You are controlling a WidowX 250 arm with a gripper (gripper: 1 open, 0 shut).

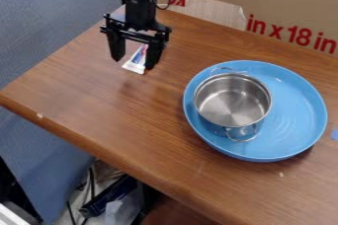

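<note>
The black gripper [133,48] hangs at the upper left over the wooden table, its two fingers spread apart with no object visible held between them. A small white packet with coloured print [134,64] lies on the table just beneath and behind the fingers, partly hidden by them. A steel pot [232,101] with handles rests on a blue plate [298,116] on the right side of the table.
The table's left edge [53,127] borders a grey-blue surface, with cables and clutter below. A cardboard box [286,12] stands along the back. The left and front middle of the table are clear. A small blue piece lies at the right edge.
</note>
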